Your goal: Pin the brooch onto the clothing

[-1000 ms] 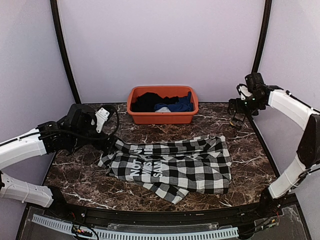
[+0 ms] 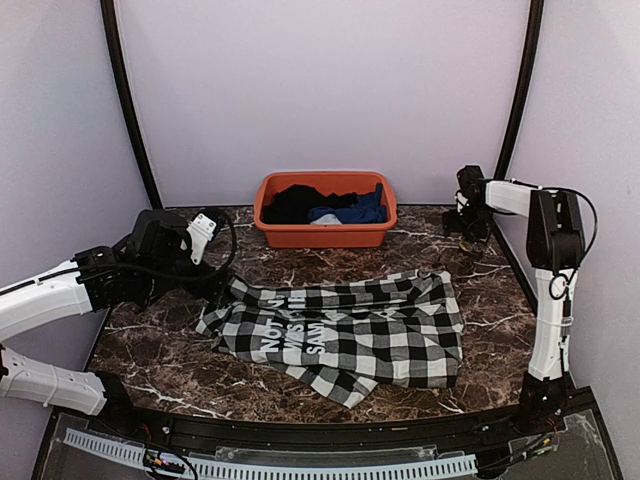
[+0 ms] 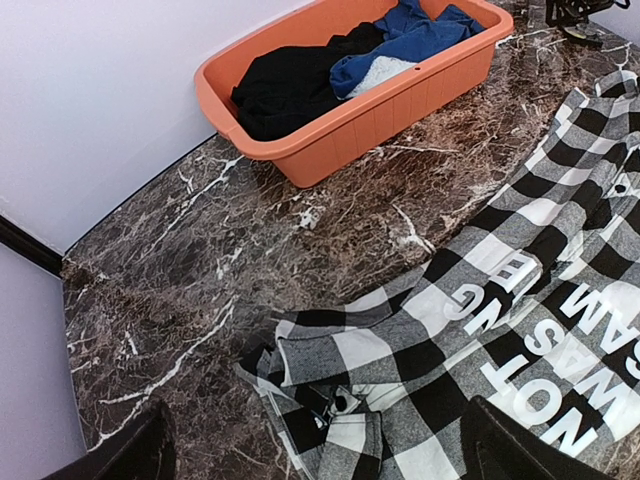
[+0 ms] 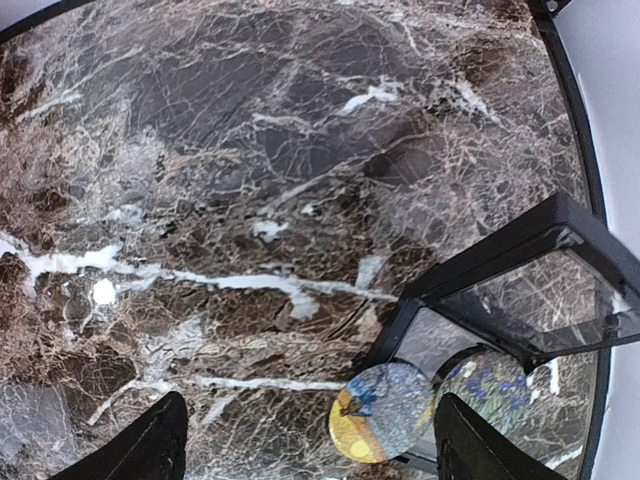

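Observation:
A black-and-white checked garment with white lettering [image 2: 385,340] lies spread on the dark marble table [image 2: 500,310]. At the back right, two round badge-like pieces, a colourful one [image 4: 380,410] and a darker one [image 4: 485,390], sit in or by a black holder [image 4: 490,240]. My right gripper is above them, fingers apart, the colourful piece low in view near its right finger, nothing visibly held. My left gripper hovers open over the garment's left end, nothing between its fingers.
An orange bin [image 2: 325,235] of dark and blue cloths stands at the back middle. Walls [image 2: 570,120] bound the table at the back and sides. Bare marble is free around the garment and right of the bin.
My right arm has moved inward from the right and lower, over the holder at the back right. The left arm has barely moved; the garment is unchanged.

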